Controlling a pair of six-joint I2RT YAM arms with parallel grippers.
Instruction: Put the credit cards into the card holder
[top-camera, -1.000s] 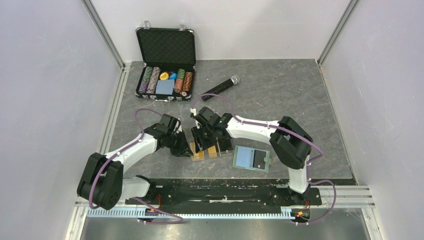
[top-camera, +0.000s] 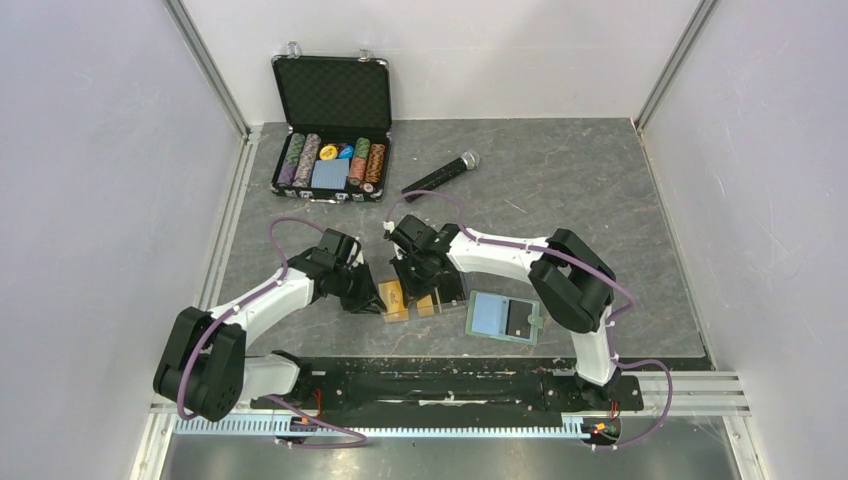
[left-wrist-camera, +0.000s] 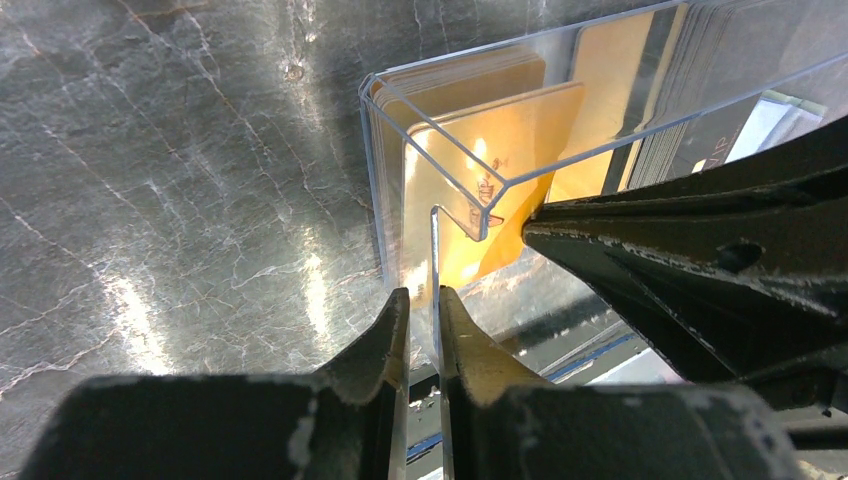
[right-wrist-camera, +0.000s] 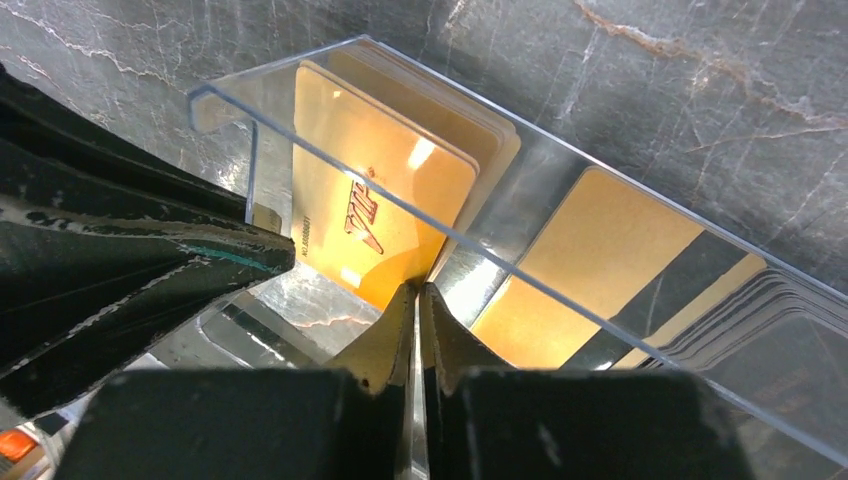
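Note:
The clear card holder (left-wrist-camera: 450, 70) stands on the grey table, with gold and dark cards sorted into its sections. In its left end section, a gold card (right-wrist-camera: 385, 190) leans against a stack of similar cards (right-wrist-camera: 455, 100). My left gripper is part open, its fingers around the holder's clear end wall, with a gap showing between them. My right gripper reaches into that section, shut, the leaning card's edge pinched between its tips. In the top view both arms partly hide the holder.
A clear tray (top-camera: 534, 320) with blue and black contents lies right of the holder. A black microphone (top-camera: 440, 177) and an open poker-chip case (top-camera: 332, 95) are behind. The table's right side is clear.
My right gripper has shifted slightly to the right over the holder's left end, and more of the gold card shows. The left arm looks still.

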